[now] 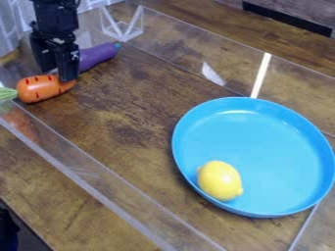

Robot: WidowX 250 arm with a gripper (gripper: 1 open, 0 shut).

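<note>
My black gripper (55,65) is at the upper left, open, its fingers down just behind and over an orange toy carrot (42,88) with a green top; whether they touch it I cannot tell. A purple toy eggplant (98,55) lies right beside the gripper, partly behind it. A blue plate (262,132) sits at the right with a yellow lemon (218,179) on it.
The wooden table (124,137) is clear in the middle between the vegetables and the plate. Clear plastic edges run along the left, front and back.
</note>
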